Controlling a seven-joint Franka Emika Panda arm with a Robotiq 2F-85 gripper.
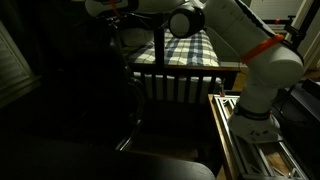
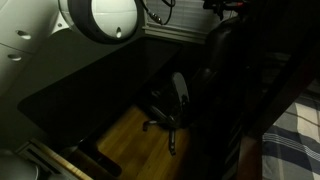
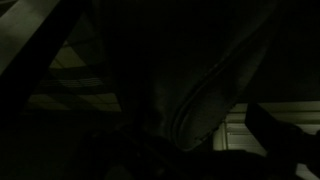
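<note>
My gripper is barely lit in the wrist view. Its dark fingers (image 3: 278, 132) stand apart at the lower edge, and I make out nothing held between them. Beyond them spreads a dark, smooth surface with a curved seam (image 3: 205, 88), which looks like the back of a black chair. In exterior view 1 the white arm (image 1: 272, 66) reaches up and left, with its far end cut off by the top edge. Exterior view 2 shows part of the white arm (image 2: 95, 15) at the top left.
A black table (image 2: 95, 85) with a bare top stands by a wheeled office chair (image 2: 172, 100). Wooden floor (image 2: 140, 150) shows beneath. Behind a dark rail lies a bed with a checked cover (image 1: 190, 50). Deep shadow hides much of the room.
</note>
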